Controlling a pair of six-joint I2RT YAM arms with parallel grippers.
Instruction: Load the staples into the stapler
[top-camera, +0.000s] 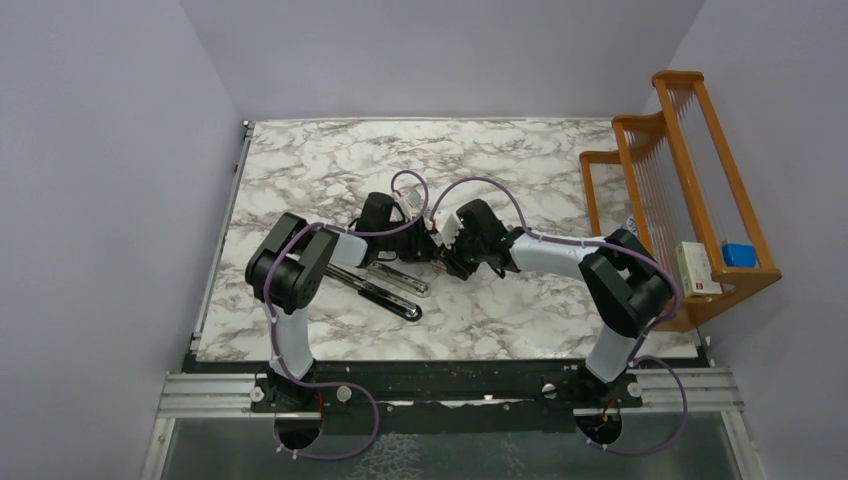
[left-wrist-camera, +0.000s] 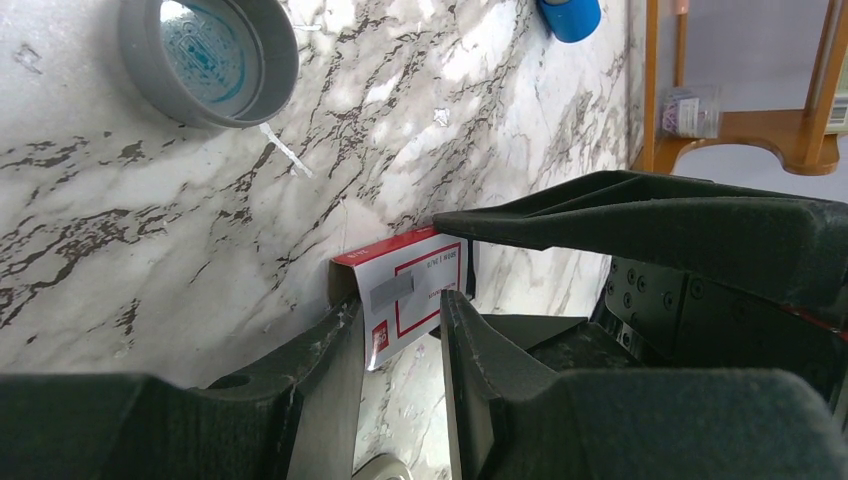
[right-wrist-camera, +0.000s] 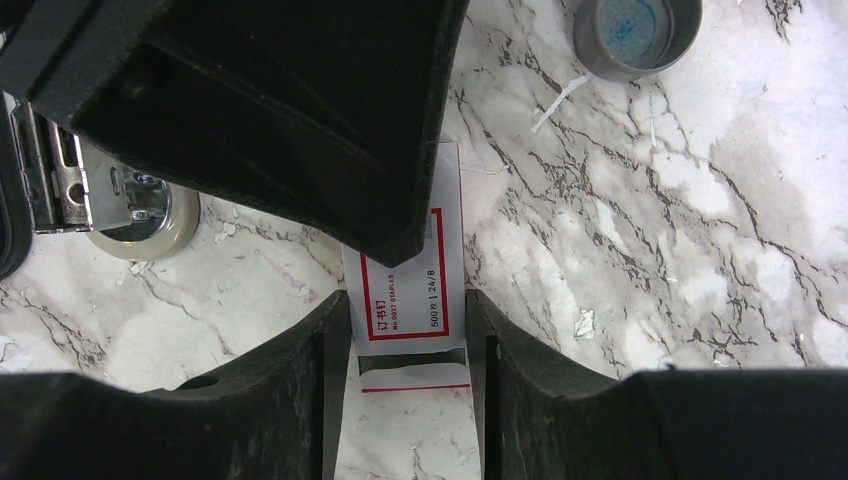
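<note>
A small white-and-red staple box (right-wrist-camera: 415, 300) stands between the fingers of my right gripper, which is shut on its two sides. My left gripper reaches the box's other end, its fingers apart around the white panel (left-wrist-camera: 420, 285); whether they press on it is unclear. In the right wrist view, one large black left finger (right-wrist-camera: 330, 150) covers much of the box. The open stapler (top-camera: 390, 298), black and silver, lies on the table just in front of the left arm. Its metal end (right-wrist-camera: 85, 185) shows at the left of the right wrist view.
A grey round cap (left-wrist-camera: 210, 60) lies on the marble table beyond the box. A blue object (left-wrist-camera: 572, 15) is farther back. The wooden rack (top-camera: 655, 130) stands at the right with a pale box (top-camera: 697, 268) and a blue box (top-camera: 739, 255). The far table is otherwise clear.
</note>
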